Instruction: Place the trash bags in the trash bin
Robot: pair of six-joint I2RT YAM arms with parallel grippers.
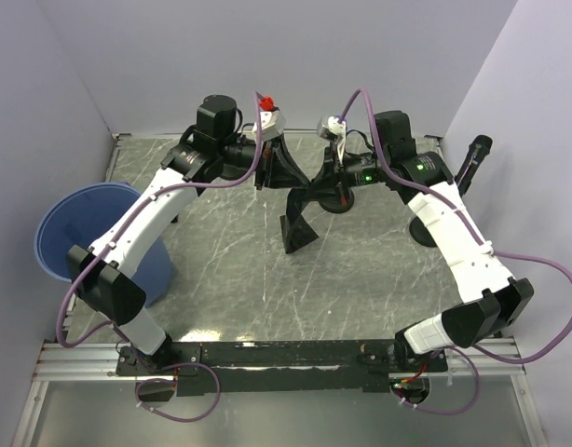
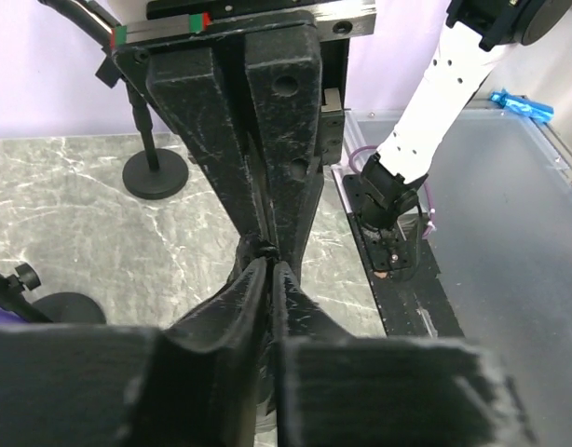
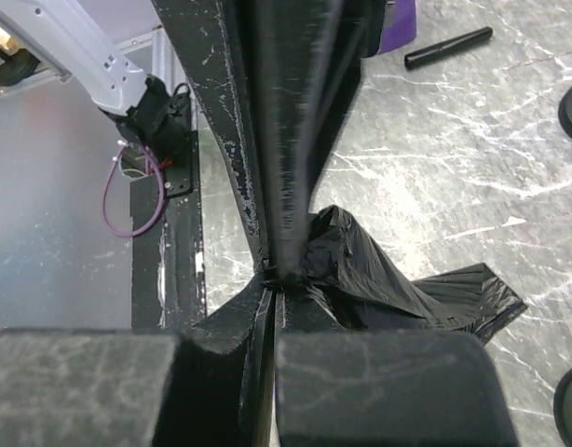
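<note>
A black trash bag (image 1: pixel 297 228) hangs between the two grippers over the middle of the table; its crumpled body shows in the right wrist view (image 3: pixel 463 303). My right gripper (image 1: pixel 319 189) is shut on its upper part. My left gripper (image 1: pixel 295 182) has met the right one at the bag's top; in the left wrist view its fingertips come close together at the bag, though whether they grip it is unclear. The blue trash bin (image 1: pixel 151 275) stands at the left.
Black stands with round bases (image 2: pixel 154 182) stand at the back and right of the marble table. A black marker-like bar (image 3: pixel 449 47) lies on the table. The front middle is clear.
</note>
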